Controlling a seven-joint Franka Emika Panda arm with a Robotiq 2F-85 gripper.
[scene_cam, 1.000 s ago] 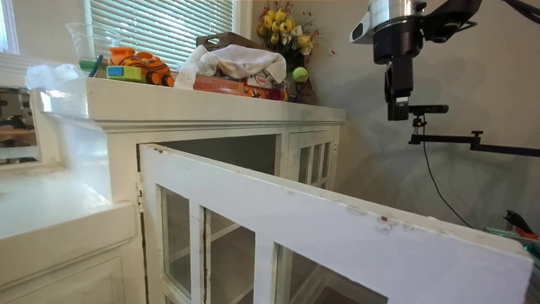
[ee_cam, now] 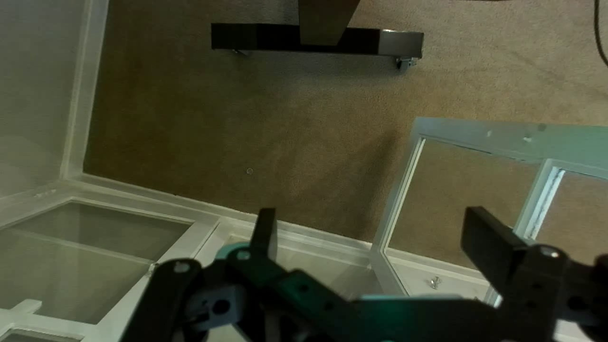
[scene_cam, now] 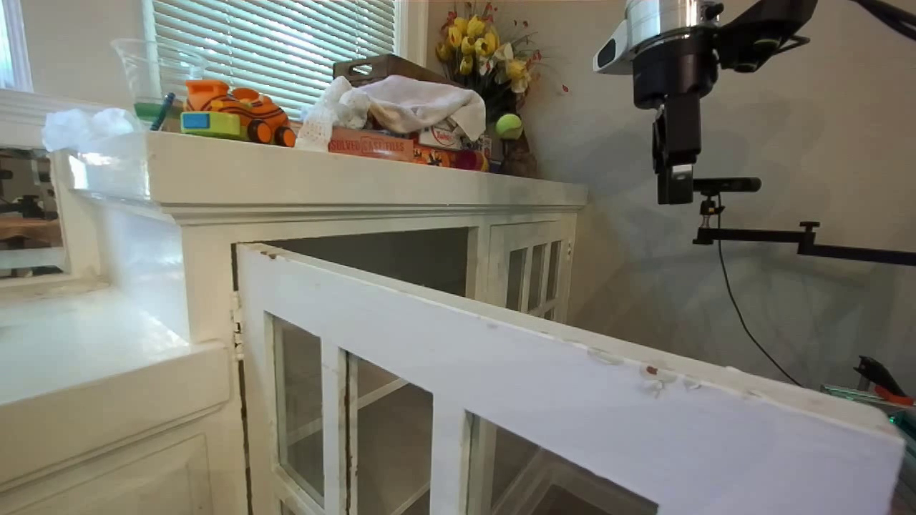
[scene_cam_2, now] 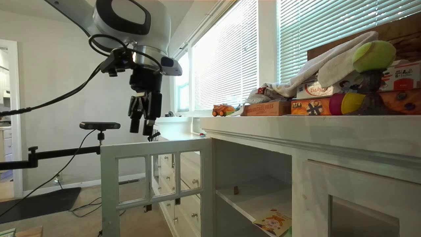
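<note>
In the wrist view my gripper stands open, its two fingers wide apart and only background between them. From the second exterior view, the gripper points down above the top edge of a white glass-paned cabinet door, apart from it as far as I can tell. That door is swung outward from the cabinet. In the first exterior view the gripper shows edge-on, high at the right, with the door stretching across the foreground. No object is held.
Inside the cabinet, a shelf carries a small brown block and a colourful booklet. The countertop bears an orange toy truck, boxes, cloth and a tennis ball. A camera on an arm stands nearby.
</note>
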